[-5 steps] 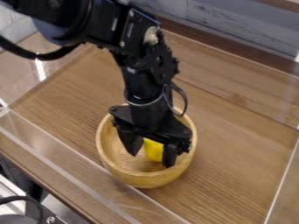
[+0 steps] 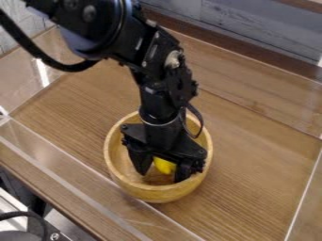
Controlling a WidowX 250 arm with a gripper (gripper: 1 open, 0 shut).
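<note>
A round wooden bowl [image 2: 151, 191] sits on the wooden table near its front left. My black gripper [image 2: 161, 162] reaches down into it from above, its fingers either side of a small yellow object [image 2: 164, 164], which is largely hidden by them. Whether the fingers are closed on it I cannot tell.
The table [image 2: 251, 141] is bare to the right and at the left behind the bowl. A white panelled surface [image 2: 251, 28] runs along the back, and black cables show at the lower left.
My gripper's fingers have moved lower into the bowl around the yellow object, and the arm has shifted slightly. The bowl stays in place.
</note>
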